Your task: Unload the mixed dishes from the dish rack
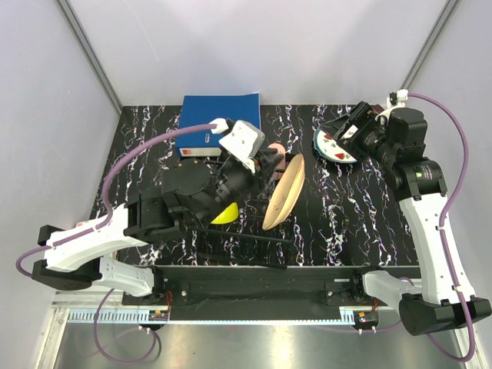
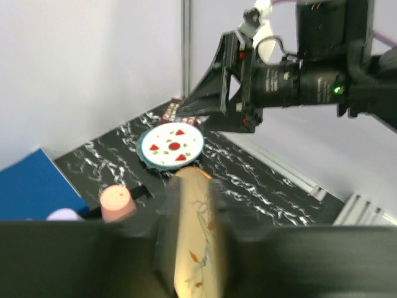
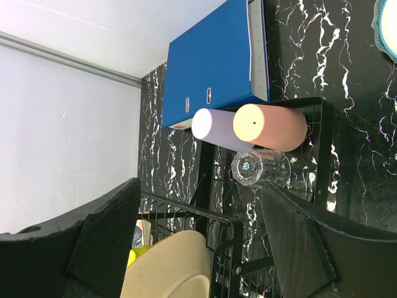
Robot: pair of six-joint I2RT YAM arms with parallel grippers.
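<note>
A tan, leaf-patterned oval dish (image 1: pixel 286 192) stands steeply tilted over the rack's right side. Its near end lies between the blurred fingers of my left gripper (image 1: pixel 269 163), which is part open and still moving; in the left wrist view the dish (image 2: pixel 197 242) runs up between them. The black wire dish rack (image 3: pixel 325 139) holds a lilac cup (image 3: pixel 214 128), a pink cup (image 3: pixel 279 127) and a clear glass (image 3: pixel 263 167), all standing upside down. A yellow dish (image 1: pixel 227 214) shows partly behind my left arm. My right gripper (image 1: pixel 335 134) hangs open and empty at the upper right.
Right of the rack, beneath my right gripper, a white plate with red shapes (image 2: pixel 173 146) rests on a teal-edged one. A blue binder (image 1: pixel 219 123) lies behind the rack. The dark marbled table (image 1: pixel 369 223) is clear at the front right.
</note>
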